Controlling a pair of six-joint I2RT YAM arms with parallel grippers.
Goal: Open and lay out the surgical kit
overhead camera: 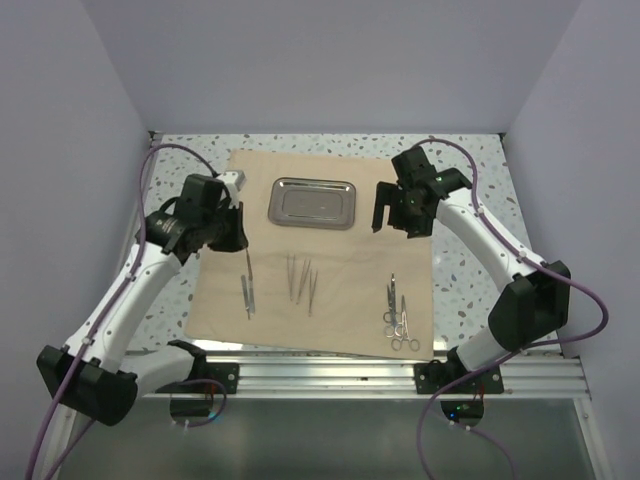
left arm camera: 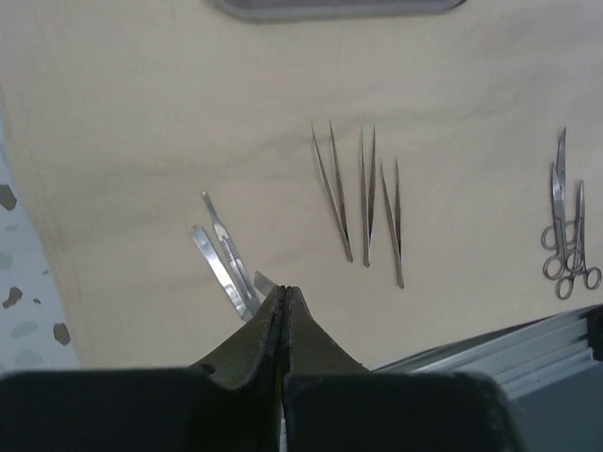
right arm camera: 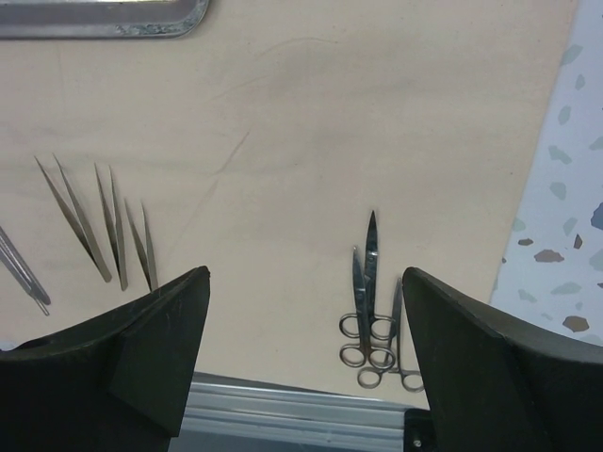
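Observation:
On the cream cloth [overhead camera: 345,265] lie two slim silver scalpel-like handles [overhead camera: 248,295], side by side at the left. My left gripper [overhead camera: 243,245] is above and just behind them, shut on a third slim silver instrument [overhead camera: 250,266] that points down toward the cloth. In the left wrist view, only a short silver end [left arm camera: 264,282] of it shows beside the fingertips. Three tweezers [overhead camera: 303,283] rest in a row at the middle. Several scissor-like tools [overhead camera: 397,318] lie at the right. Over the cloth's right half my right gripper hangs open, with nothing between its fingers.
The metal tray [overhead camera: 312,203] at the back of the cloth looks empty. Bare cloth separates the tweezers from the scissors. A metal rail [overhead camera: 330,370] runs along the front edge, and speckled table [overhead camera: 465,290] shows on both sides.

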